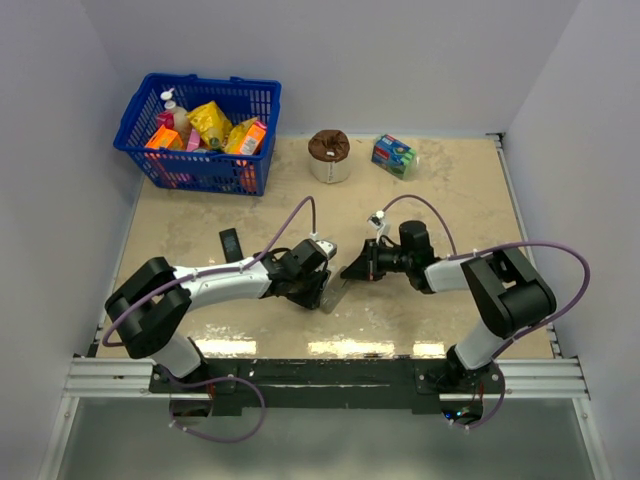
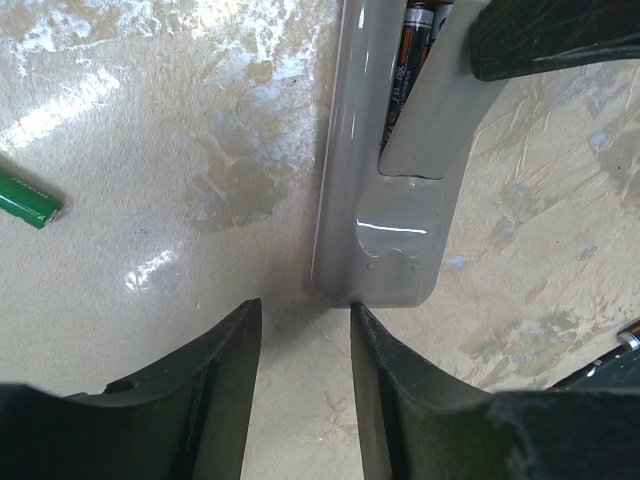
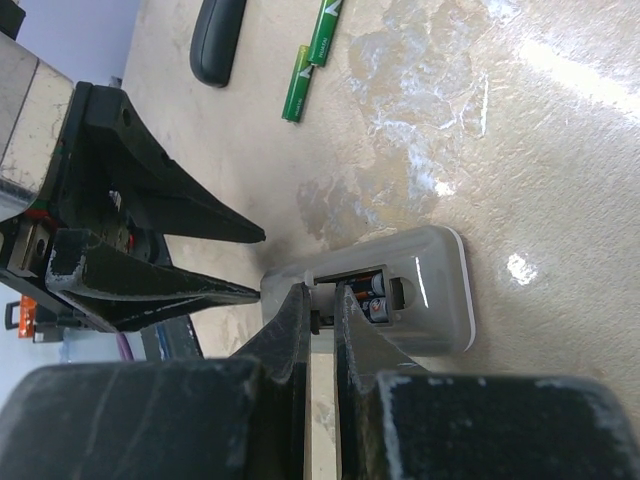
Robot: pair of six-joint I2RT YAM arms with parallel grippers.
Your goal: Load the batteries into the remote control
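Note:
The grey remote control [image 2: 345,200] lies face down, its battery bay exposed. Inside the bay, dark batteries with copper ends [image 3: 372,284] show. My right gripper is shut on a grey piece, seemingly the battery cover [image 2: 432,125], which slants across part of the bay in the left wrist view. Just off the remote's near end, my left gripper stands open with nothing between its fingers. From above, both grippers largely hide the remote. Two green batteries [image 3: 325,30] [image 3: 298,85] lie loose on the table, apart from it.
A black handheld object [image 1: 231,245] rests to the left. At the back stand a full blue basket [image 1: 190,170], a brown-topped roll [image 1: 329,158] and a blue-green package [image 1: 395,156]. The table's right side is clear beyond the right arm.

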